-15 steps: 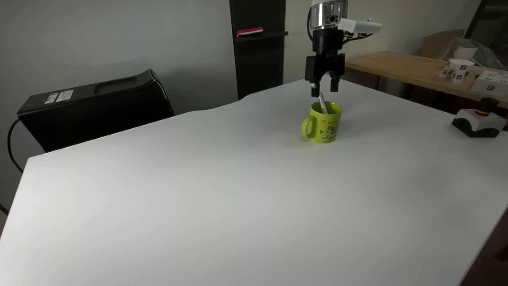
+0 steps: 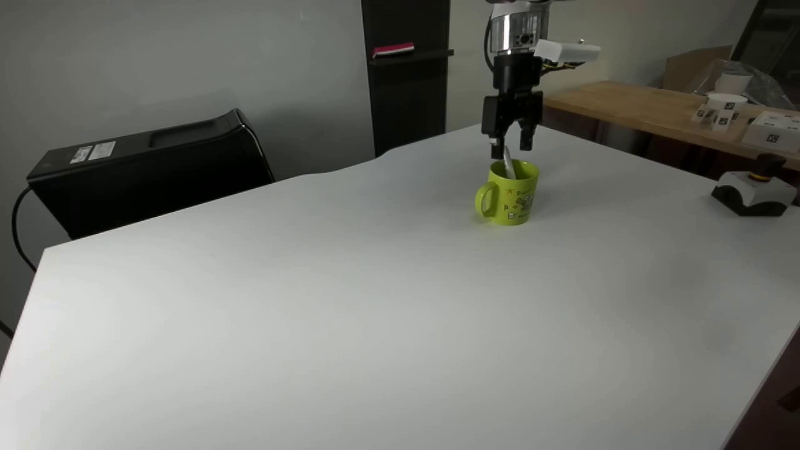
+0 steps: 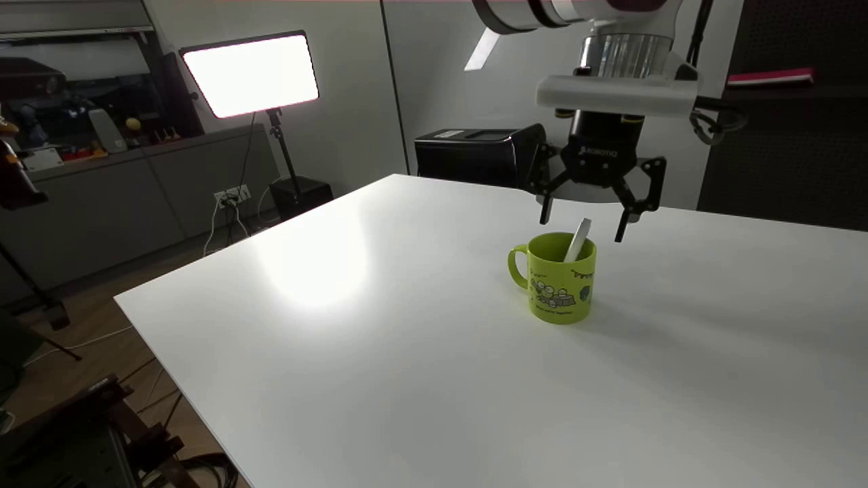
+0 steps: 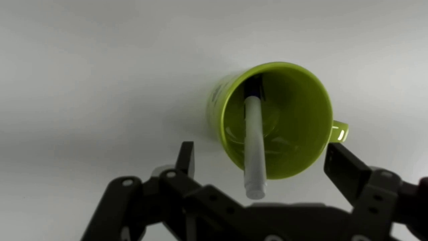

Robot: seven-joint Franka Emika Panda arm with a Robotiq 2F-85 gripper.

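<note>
A lime-green mug point(image 2: 514, 201) stands upright on the white table, its handle toward the left in both exterior views. Leaning inside it is a white marker point(image 4: 254, 148) with a dark end down in the mug; its pale end pokes out above the rim. My gripper point(image 3: 582, 231) is open just above and behind the mug, fingers pointing down. In the wrist view, one fingertip point(image 4: 185, 158) is left of the marker and the other is right of it, near the mug's handle point(image 4: 339, 132). Neither touches the marker, and the space between them holds nothing gripped.
Wide bare stretches of the white table point(image 2: 337, 315) surround the mug. A black-and-white box with a dark knob point(image 2: 755, 186) sits at the table's right edge. Beyond the far edge stands a black appliance point(image 2: 150, 165).
My gripper has come down slightly toward the mug. The mug and marker have stayed in place.
</note>
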